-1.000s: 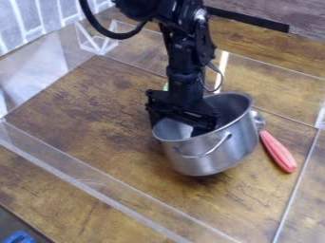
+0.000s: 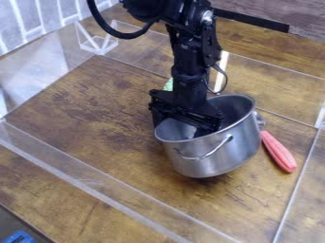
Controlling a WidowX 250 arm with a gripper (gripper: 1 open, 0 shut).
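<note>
A steel pot [image 2: 214,156] with side handles is on the right of centre on the wooden table. My black gripper [image 2: 185,119] reaches down into its left back part, at the rim; its fingers are mostly hidden, so I cannot tell whether they are shut on anything.
A red-handled tool [image 2: 278,152] lies just right of the pot. A green and pale object shows partly behind the arm. The table [image 2: 76,123] is clear on the left, within transparent edging. A blue object [image 2: 18,237] sits at the lower left corner.
The pot looks slightly more level than before, its front shifted a little, and my gripper has moved very slightly with it.
</note>
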